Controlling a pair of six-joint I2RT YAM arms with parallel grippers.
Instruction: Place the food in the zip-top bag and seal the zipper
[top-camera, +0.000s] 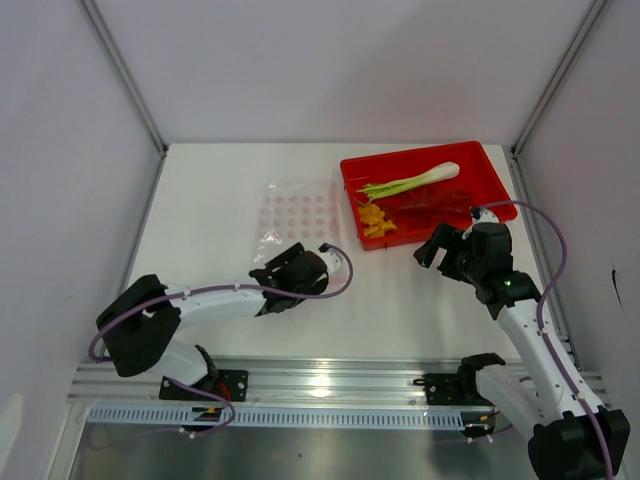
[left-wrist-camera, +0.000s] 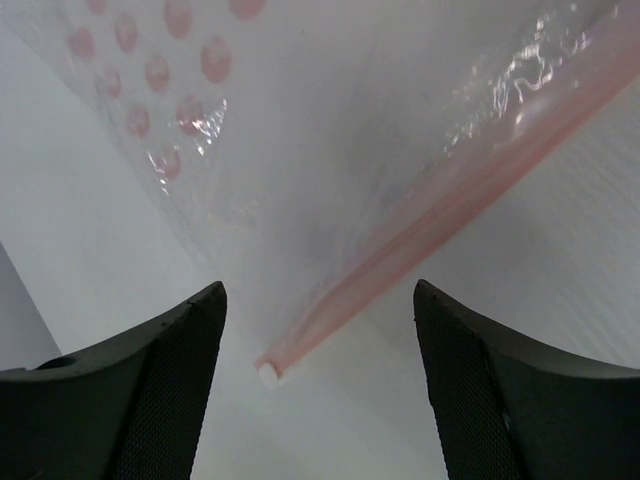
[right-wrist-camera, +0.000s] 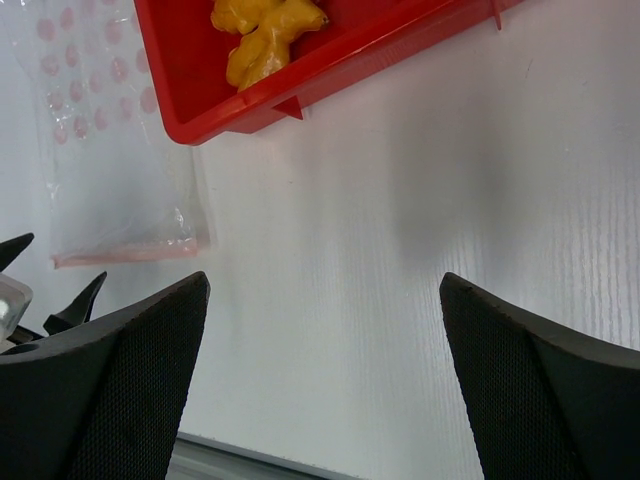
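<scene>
A clear zip bag (top-camera: 297, 210) with pink dots lies flat left of the red bin. My left gripper (top-camera: 290, 270) is low over its zipper end; in the left wrist view the pink zipper strip (left-wrist-camera: 400, 250) and its small white slider (left-wrist-camera: 268, 374) lie between and beyond the parted fingers, which hold nothing visible. My right gripper (top-camera: 438, 248) hangs open below the bin. In the bin (top-camera: 355, 170) lie a pale green stalk vegetable (top-camera: 430, 175), yellow pieces (top-camera: 375, 222) and reddish items (top-camera: 440, 202), hard to make out.
The white table is clear on the left and along the front middle. The bin fills the back right. Metal rails and pale walls border the table.
</scene>
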